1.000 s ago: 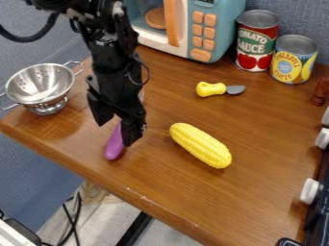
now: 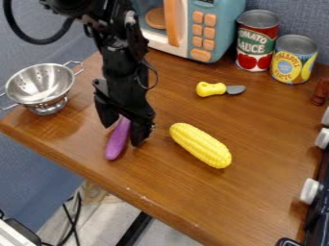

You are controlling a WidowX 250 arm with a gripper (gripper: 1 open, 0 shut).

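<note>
My black gripper (image 2: pixel 123 125) is down over a purple eggplant-like toy (image 2: pixel 114 143) lying on the wooden table (image 2: pixel 180 202), left of centre. Its fingers sit on either side of the toy's upper part; whether they grip it is hard to make out. A yellow corn cob (image 2: pixel 201 145) lies to the right of the gripper.
A steel colander (image 2: pixel 40 87) is at the left edge. A toy microwave (image 2: pixel 172 24), tomato can (image 2: pixel 256 40) and yellow can (image 2: pixel 293 59) stand at the back. A yellow-handled tool (image 2: pixel 213 88) lies mid-back. A dark appliance (image 2: pixel 316 202) borders the right.
The gripper has moved slightly to the right over the purple toy since a second ago. More of the toy shows now.
</note>
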